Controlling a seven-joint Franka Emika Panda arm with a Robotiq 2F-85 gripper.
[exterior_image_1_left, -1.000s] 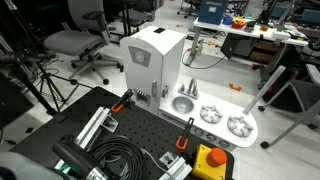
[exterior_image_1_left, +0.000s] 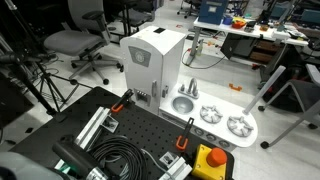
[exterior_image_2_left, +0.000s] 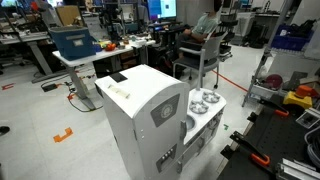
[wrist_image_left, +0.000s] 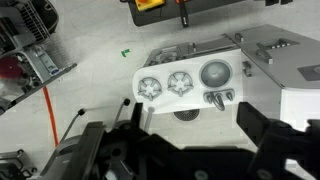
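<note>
Seen from above in the wrist view, my gripper stands open, its two black fingers wide apart with nothing visible between them. Beyond the fingertips lies a white toy kitchen counter with two round burners (wrist_image_left: 180, 83), a grey sink bowl (wrist_image_left: 215, 73) and a silver faucet (wrist_image_left: 218, 98). The tall white toy cabinet (exterior_image_1_left: 152, 64) stands at the sink end of the counter (exterior_image_1_left: 222, 107); its front door looks closed. In exterior view 2, the cabinet (exterior_image_2_left: 150, 115) hides part of the counter. Neither exterior view shows the gripper clearly.
The dark table (exterior_image_1_left: 140, 127) borders the counter, carrying coiled black cable (exterior_image_1_left: 118, 157) and orange-handled clamps (exterior_image_1_left: 184, 137). A yellow box with an orange-red button (exterior_image_1_left: 216, 157) sits at the table's right. Bare floor surrounds the kitchen's far side; an office chair (exterior_image_1_left: 80, 38) stands behind.
</note>
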